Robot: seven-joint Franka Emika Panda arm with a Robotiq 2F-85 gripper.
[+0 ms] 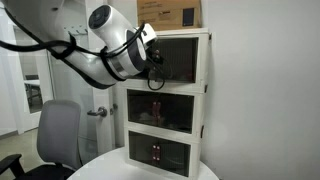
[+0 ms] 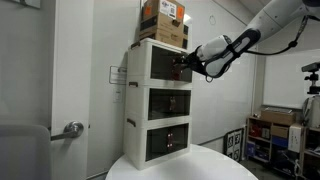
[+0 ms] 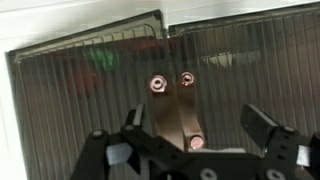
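Observation:
A white cabinet (image 1: 201, 105) of three stacked units, each with dark doors, stands on a white table. My gripper is in front of the top unit, its two fingers spread apart and nothing between them. Through the wrist view, the ribbed dark doors (image 3: 80, 110) fill most of the picture. Two long brown strap handles with round screws at their ends, a left handle and a right handle, sit side by side near the doors' meeting line, above and between the fingers. The doors look shut. From outside, the fingertips are small and dark against the doors, so contact is hard to judge.
Cardboard boxes (image 2: 164, 22) rest on top of the cabinet. The round white table (image 2: 205, 165) is bare in front of it. An office chair (image 1: 58, 135) stands at the left, with a door handle (image 1: 97, 112) behind it.

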